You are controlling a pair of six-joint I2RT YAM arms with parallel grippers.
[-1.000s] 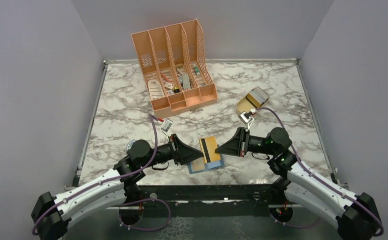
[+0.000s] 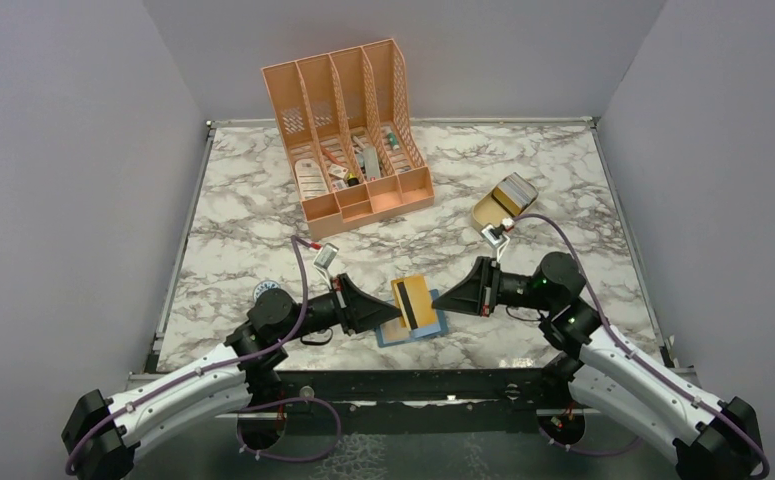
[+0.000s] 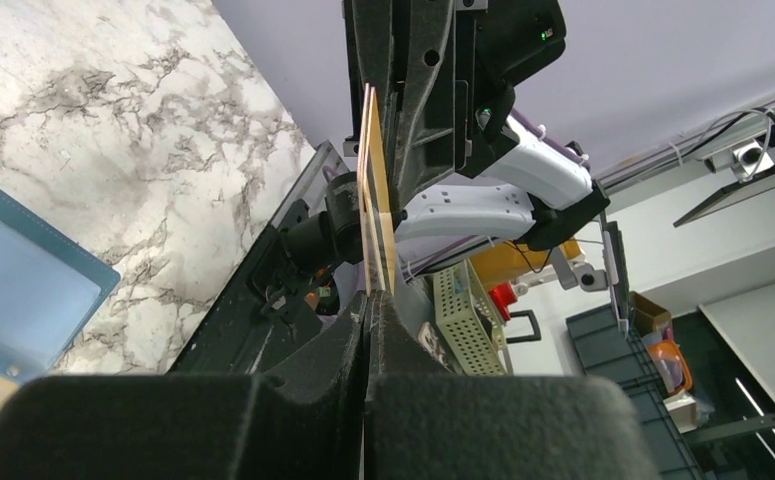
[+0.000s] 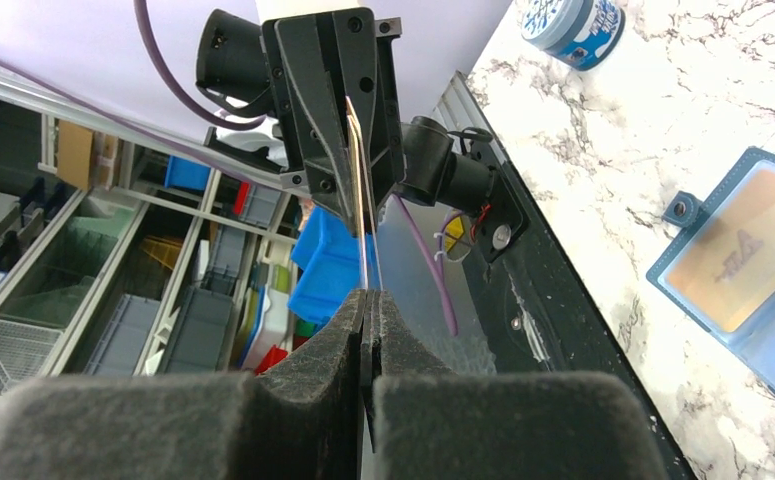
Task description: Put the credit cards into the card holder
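A gold card with a dark stripe [image 2: 415, 298] is held upright between my two grippers, above the blue card holder [image 2: 433, 330] on the table. My left gripper [image 2: 395, 309] is shut on the card's left side, and my right gripper [image 2: 437, 304] is shut on its right side. In both wrist views the card [image 3: 377, 180] appears edge-on as thin layers; whether it is one card or more I cannot tell. The holder [image 4: 733, 250] lies open beneath, with a pale card area in one side.
A peach organiser [image 2: 368, 200] with small items stands at the back. A beige box of cards [image 2: 513, 194] is at the right. A round blue tub is at the left. The marble table is clear between them.
The card and my left gripper have shifted slightly to the left and down in the top view. Both grippers stay shut on it.
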